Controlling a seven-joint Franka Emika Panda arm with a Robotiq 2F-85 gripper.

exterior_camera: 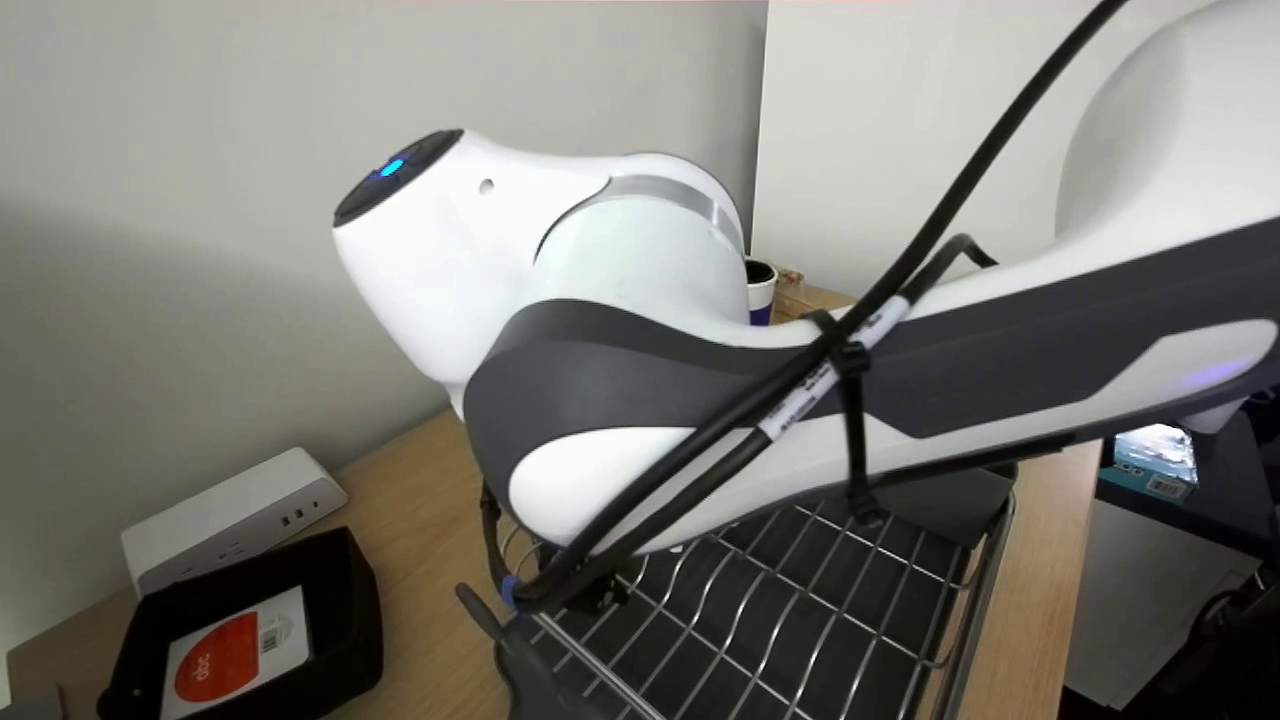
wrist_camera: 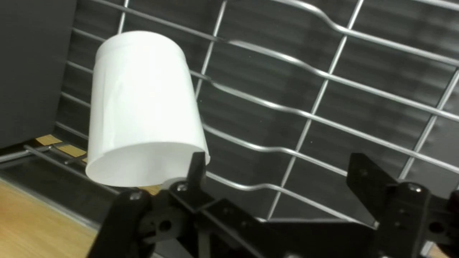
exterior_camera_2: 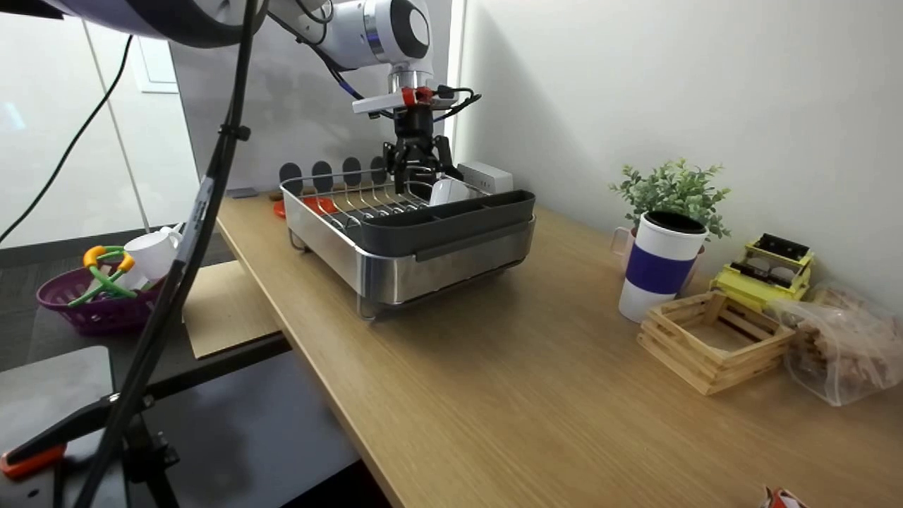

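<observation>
In the wrist view a white cup (wrist_camera: 146, 94) lies tilted on the wire dish rack (wrist_camera: 318, 103), its mouth toward my gripper. The fingers stand wide apart, with only rack wires visible beyond the gap. One finger (wrist_camera: 197, 170) overlaps the cup's rim at its right edge; whether it touches cannot be told. From the second exterior view, my gripper (exterior_camera_2: 420, 173) points down at the far end of the rack (exterior_camera_2: 398, 279), close beside the cup (exterior_camera_2: 449, 191). The arm hides the gripper and cup in the first exterior view.
A dark grey trough (exterior_camera_2: 449, 224) runs along the rack's side. Behind the rack sits a white power box (exterior_camera_2: 485, 177). A tall cup (exterior_camera_2: 664, 262), a wooden crate (exterior_camera_2: 715, 339) and a plant (exterior_camera_2: 677, 195) stand along the wall. The table's middle is clear.
</observation>
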